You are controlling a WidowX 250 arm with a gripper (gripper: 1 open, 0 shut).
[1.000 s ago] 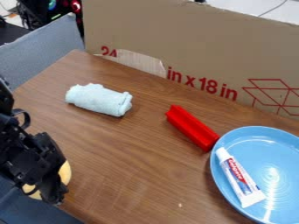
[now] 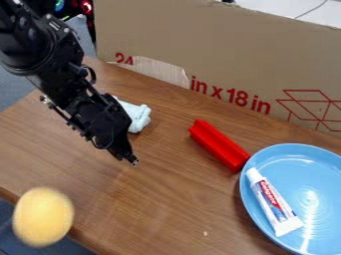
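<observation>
My black gripper (image 2: 124, 156) hangs over the middle-left of the wooden table, its fingers pointing down and shut, with nothing visible between them. Behind it a pale blue rolled cloth (image 2: 136, 113) is partly hidden by the arm. A yellow round object (image 2: 43, 216), somewhat blurred, is at the table's front-left edge, apart from the gripper. A red angular bar (image 2: 218, 144) lies to the right of the gripper. On the right, a white tube (image 2: 272, 201) lies on a blue plate (image 2: 313, 184).
A large cardboard sheet (image 2: 220, 55) stands along the back of the table (image 2: 173, 209). The table's centre front is clear. Beyond the left and front-left edges is a grey-blue surface.
My gripper came from the front left toward the table's middle and back. The yellow object, earlier under the gripper, has moved toward the front-left edge, away from it.
</observation>
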